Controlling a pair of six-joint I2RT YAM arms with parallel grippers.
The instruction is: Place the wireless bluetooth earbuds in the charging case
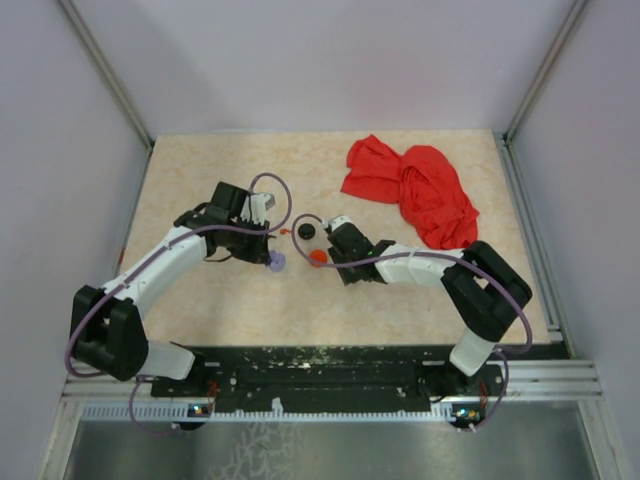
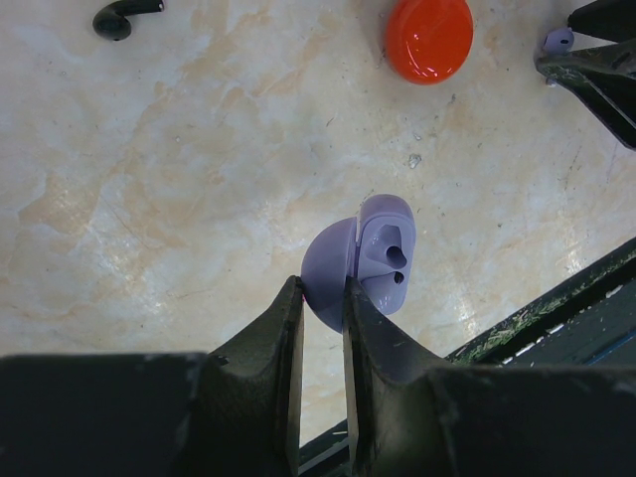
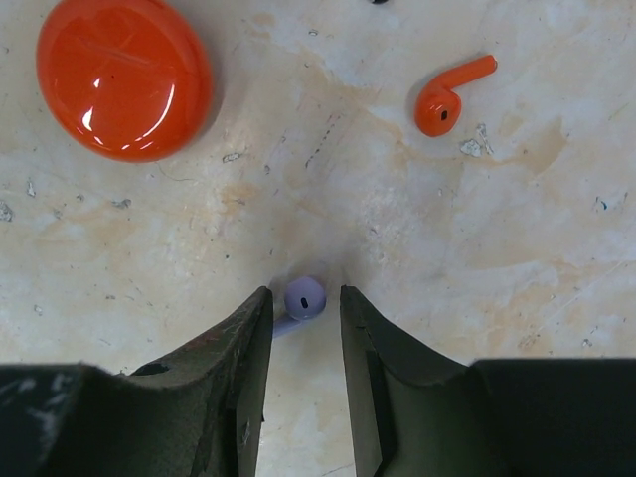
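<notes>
My left gripper is shut on the lilac charging case (image 2: 388,248), whose lid stands open, showing its earbud recesses; from above it appears as a lilac blob (image 1: 276,261). A lilac earbud (image 3: 305,298) lies on the table between the fingertips of my right gripper, which stands open around it, with a pale stem reaching down-left. The right gripper's tips also show at the upper right of the left wrist view.
An orange round case (image 3: 124,79), an orange earbud (image 3: 438,109), a black earbud (image 2: 114,22) and a black case (image 1: 306,232) lie nearby. Red cloth (image 1: 430,200) covers the back right. The front table area is clear.
</notes>
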